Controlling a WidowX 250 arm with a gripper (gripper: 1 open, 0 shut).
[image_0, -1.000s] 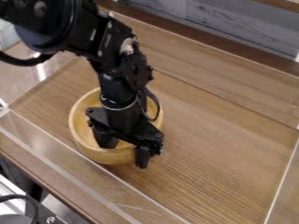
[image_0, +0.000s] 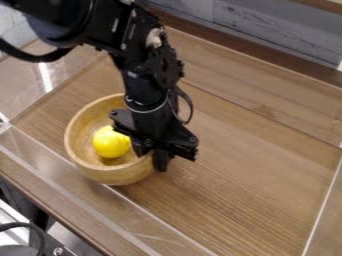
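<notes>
A round wooden bowl (image_0: 87, 164) sits at the left of the wooden table, a yellow ball-like object (image_0: 110, 141) inside it. My black gripper (image_0: 158, 156) is at the bowl's right side, low over its rim. It appears shut on that rim, though the fingertips are dark and hard to make out.
The wooden table (image_0: 254, 190) is clear to the right and behind. A pale wall (image_0: 267, 35) runs along the back. Dark cables lie at the lower left beyond the table's edge.
The bowl has shifted a little back and left, and the arm a little back and right, from where they were lower in view. The yellow object shows more clearly now.
</notes>
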